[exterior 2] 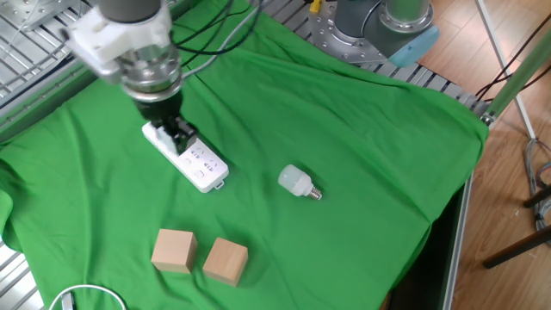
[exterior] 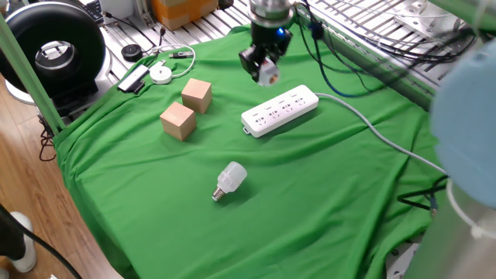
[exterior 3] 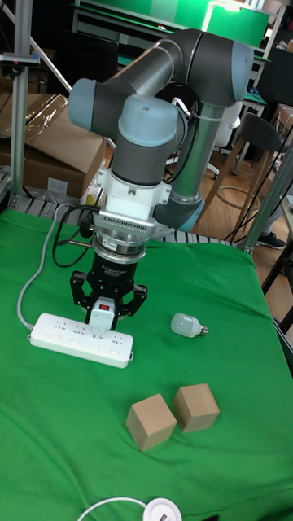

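Observation:
A small white block-shaped piece with a red switch (exterior 3: pixel 105 307), perhaps a plug-in socket, is held between the black fingers (exterior 3: pixel 79 286) of my gripper (exterior 3: pixel 106 314). In exterior view 1 its white end (exterior: pixel 269 74) points down, above and behind the white power strip (exterior: pixel 279 111). The gripper appears raised off the cloth, and in exterior view 2 it covers part of the strip (exterior 2: pixel 205 171). A white light bulb (exterior: pixel 232 177) with a metal screw base lies on its side, apart from the strip.
Two wooden cubes (exterior: pixel 178 121) (exterior: pixel 197 95) stand close together on the green cloth (exterior: pixel 155 209). The strip's grey cable (exterior: pixel 372 128) runs off toward the arm's base. White cable gear (exterior: pixel 160 74) lies at the cloth's edge. Open cloth surrounds the bulb.

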